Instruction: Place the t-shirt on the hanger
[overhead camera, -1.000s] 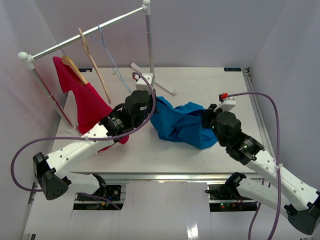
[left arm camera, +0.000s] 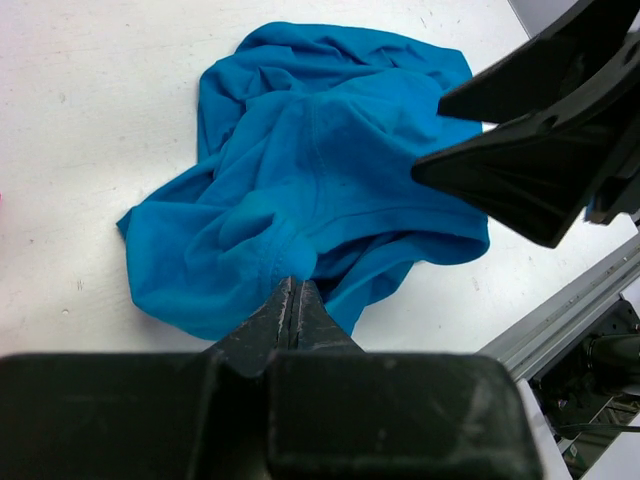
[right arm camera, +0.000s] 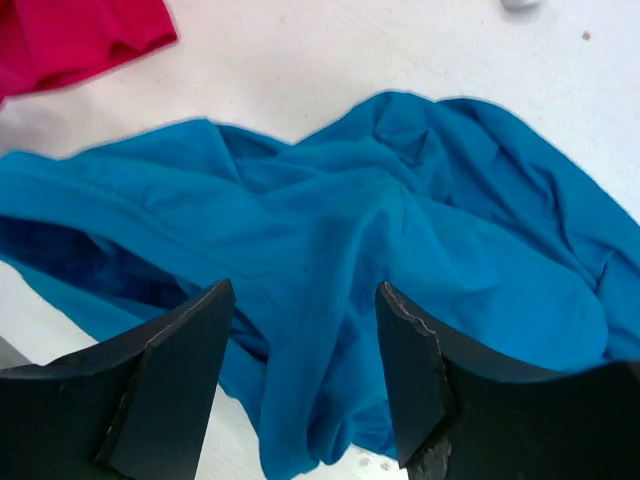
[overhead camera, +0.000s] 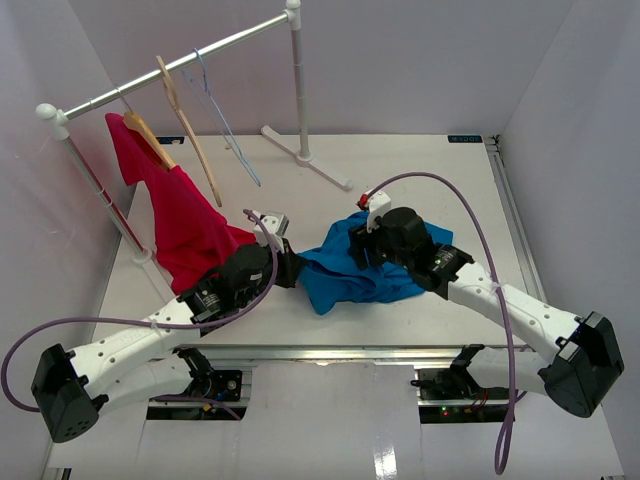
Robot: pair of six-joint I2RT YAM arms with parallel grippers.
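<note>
The blue T-shirt [overhead camera: 340,275] lies crumpled on the white table. At its left end is my left gripper, its fingertips together at the blue cloth; whether cloth is between them is hard to tell. My right gripper stands open over the right part of the shirt, a ridge of cloth below between its fingers. Wooden hanger [overhead camera: 185,120] and blue hanger [overhead camera: 220,115] hang empty on the rail.
A white clothes rack [overhead camera: 230,40] stands at the left and back, with a red shirt [overhead camera: 185,225] on a wooden hanger. Bare table lies in front of and behind the blue shirt.
My left gripper has come down toward the front, my right gripper has moved left and opened over the cloth. The blue shirt now lies flatter and spreads further right.
</note>
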